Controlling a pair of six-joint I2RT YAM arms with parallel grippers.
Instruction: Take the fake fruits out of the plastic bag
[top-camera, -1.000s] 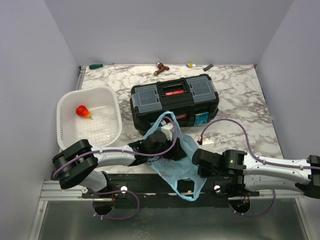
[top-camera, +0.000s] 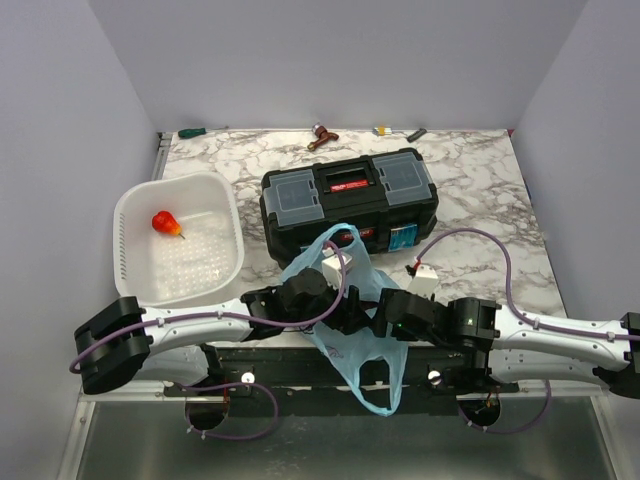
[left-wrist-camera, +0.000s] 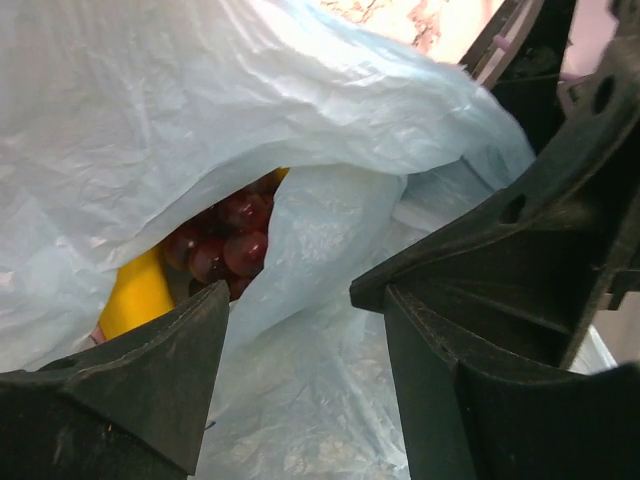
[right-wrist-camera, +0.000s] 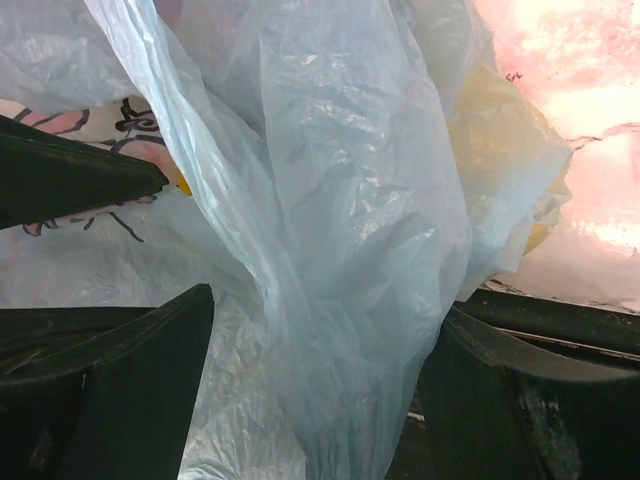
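The light-blue plastic bag (top-camera: 350, 355) lies crumpled in front of the toolbox. Through an opening in its folds, the left wrist view shows dark red grapes (left-wrist-camera: 225, 240) and part of a yellow fruit (left-wrist-camera: 137, 290). My left gripper is at the bag with its fingertips apart, bag film behind the gap and no fruit between them. My right gripper is open, a gathered fold of the bag running between its fingers. A yellowish shape (right-wrist-camera: 505, 140) shows through the film. One red fruit (top-camera: 166, 223) sits in the white basket (top-camera: 125, 240).
A black toolbox (top-camera: 345, 200) stands directly behind the bag. Both grippers are close together at the bag, the right one's dark finger (left-wrist-camera: 480, 240) reaching into the left wrist view. Small tools, including a screwdriver (top-camera: 192, 132), lie along the back edge.
My right gripper's fingertips have moved left and back, closer to the left gripper. The left gripper has shifted slightly down and left, and the bag's front loop hangs a little lower. The basket is unchanged.
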